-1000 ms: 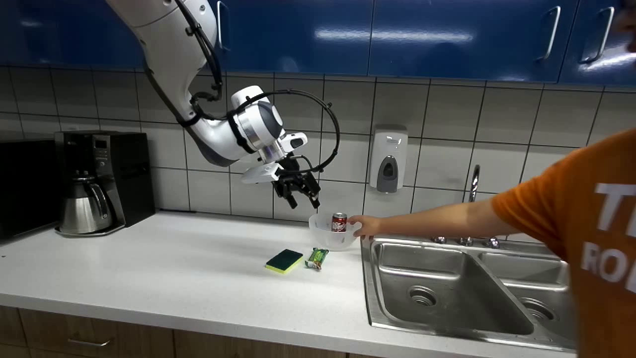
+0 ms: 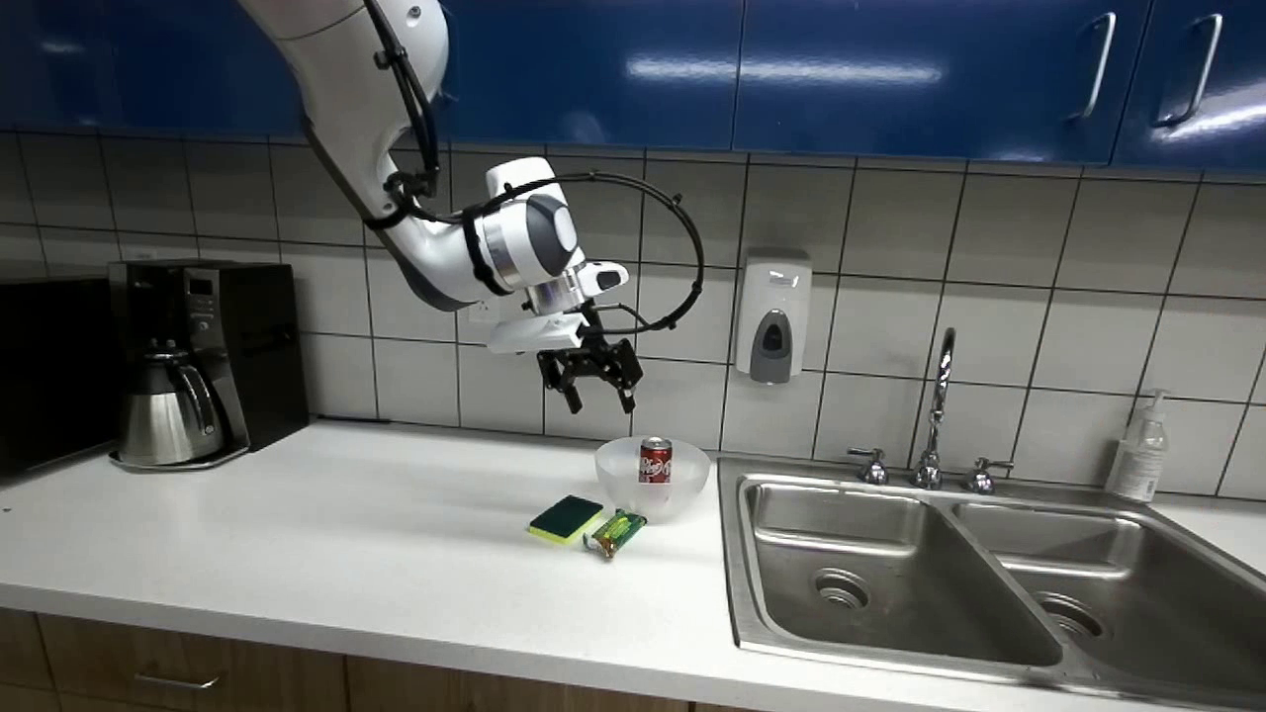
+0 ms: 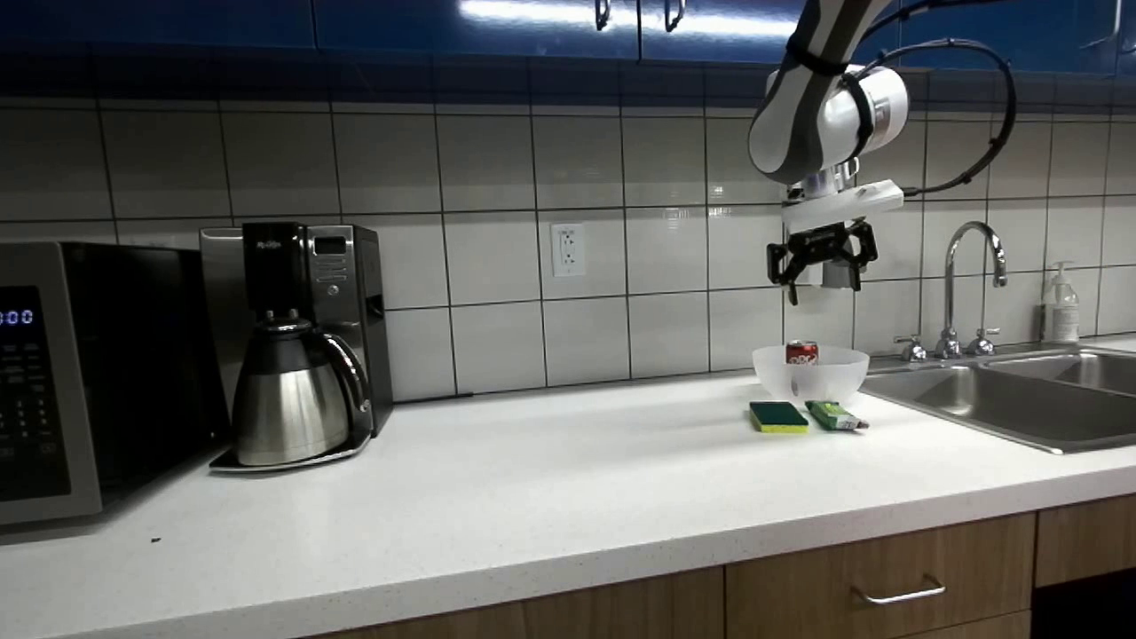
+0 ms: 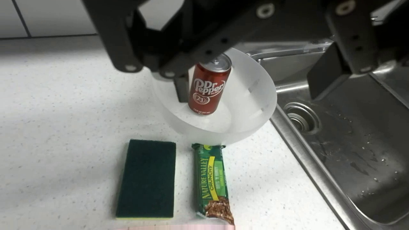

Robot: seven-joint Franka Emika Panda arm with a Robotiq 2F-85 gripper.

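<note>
My gripper point(image 2: 602, 405) hangs in the air above the counter, open, its fingers wide apart and nothing between them. Below and slightly to its right in exterior view 1 is a translucent white bowl point(image 2: 678, 498). A red Dr Pepper can point(image 4: 208, 92) stands in that bowl, leaning a little in the wrist view, where one fingertip overlaps its left edge. In front of the bowl lies a green granola bar point(image 4: 211, 180), its far end close against the bowl's base. Left of the bar is a dark green and yellow sponge point(image 4: 148, 180), flat on the counter.
A steel double sink point(image 2: 902, 558) with a faucet point(image 2: 934, 415) borders the bowl on the right. On the left stand a coffee maker point(image 3: 293, 394) and a microwave point(image 3: 85, 415). A soap dispenser point(image 2: 773, 318) hangs on the wall. Between coffee maker and sponge, the counter point(image 3: 554, 469) is clear.
A person in an orange shirt, whose hand was on the bowl, has left the view. Bowl and can have shifted slightly left, and the bar has moved and turned. My gripper has tilted more upright.
</note>
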